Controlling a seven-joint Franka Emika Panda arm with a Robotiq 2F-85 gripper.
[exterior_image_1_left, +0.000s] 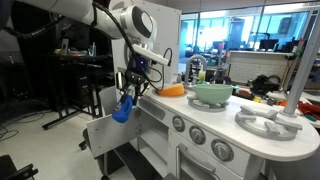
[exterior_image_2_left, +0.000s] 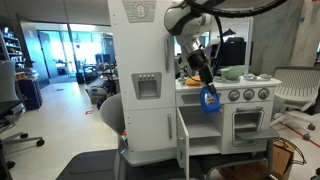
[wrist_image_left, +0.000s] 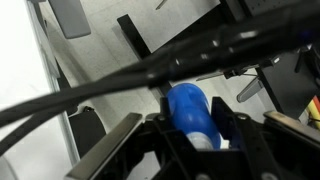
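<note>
A blue object (exterior_image_1_left: 123, 109), wider at its lower end, hangs from my gripper (exterior_image_1_left: 127, 90) in front of the white toy kitchen. In exterior view 2 the same blue object (exterior_image_2_left: 210, 99) is clear of the counter, near the open cabinet door (exterior_image_2_left: 183, 144). The wrist view has its narrow white top between the fingers, which are shut on it; its wider blue lower part is in plain sight there. Below and beside it the cabinet door (exterior_image_1_left: 110, 132) stands open.
On the counter (exterior_image_1_left: 205, 115) stand an orange bowl (exterior_image_1_left: 173, 90), a green bowl (exterior_image_1_left: 212, 94) and a grey burner ring (exterior_image_1_left: 268, 123). The tall white fridge unit (exterior_image_2_left: 146, 130) rises beside the cabinet. Open floor (exterior_image_1_left: 50, 150) lies in front.
</note>
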